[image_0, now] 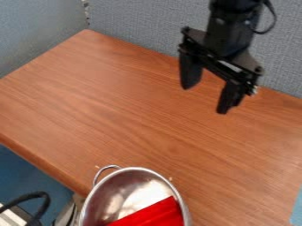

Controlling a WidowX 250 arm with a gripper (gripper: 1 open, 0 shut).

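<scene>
My black gripper (207,83) hangs open over the back right of the wooden table, its two fingers apart with nothing between them. At the bottom centre stands a steel pot (111,195) with a loop handle, cut off by the frame's edge, holding a red object (148,214). The gripper is well away from the pot, higher in the view.
The wooden table (83,97) is bare across its middle and left. Grey padded walls (139,19) border the back and left. A black cable and pale equipment lie off the table at the bottom left.
</scene>
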